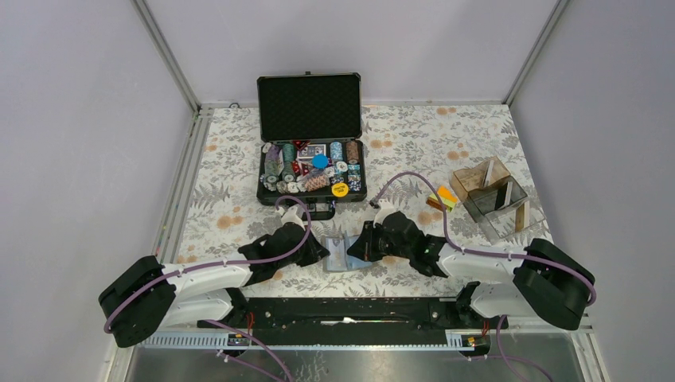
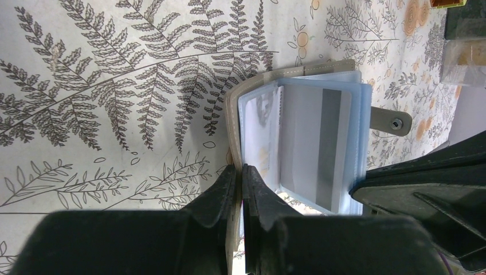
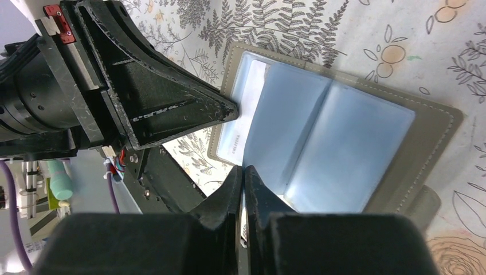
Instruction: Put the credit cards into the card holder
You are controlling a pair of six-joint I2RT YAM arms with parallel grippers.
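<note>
An open card holder (image 1: pixel 337 256) with a tan cover and translucent blue sleeves lies at the table's front middle, between the grippers. My left gripper is shut on the holder's left edge. My right gripper has its fingertips together at the edge of a raised blue sleeve (image 3: pixel 292 114); whether that sleeve is pinched between them is hard to tell. A white insert shows in the sleeve at the left side. Small orange and yellow cards (image 1: pixel 443 198) lie to the right, beside a divided clear tray.
An open case of poker chips (image 1: pixel 310 169) stands at the back middle. The clear tray (image 1: pixel 497 199) with dividers is at the right. The table's back corners are free.
</note>
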